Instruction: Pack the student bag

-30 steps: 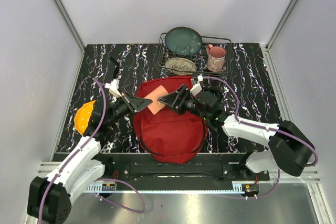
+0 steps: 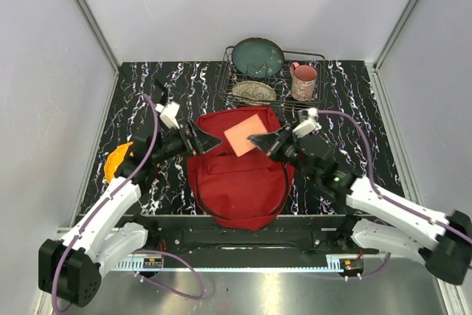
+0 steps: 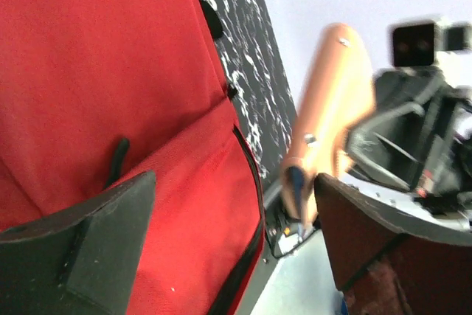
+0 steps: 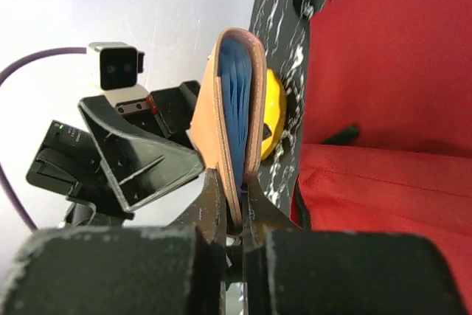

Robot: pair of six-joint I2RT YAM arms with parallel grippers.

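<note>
A flat tan leather case with blue inner sleeves hangs above the red bag. My right gripper is shut on its edge; the right wrist view shows the case rising from between the pressed-together fingers. My left gripper stands open just to the left of the case, with nothing between its fingers; the case shows blurred beyond its right finger. The red bag lies flat below, its front flap folded and black straps curving along both sides.
A wire rack at the back carries a green plate, a patterned plate and a pink mug. Partly behind the left arm is a yellow dish. Bare marbled counter shows at the right.
Only my left gripper held the case before. The right one was open around it and has shut; the left has opened. The right gripper has carried the case to the right, away from the left gripper.
</note>
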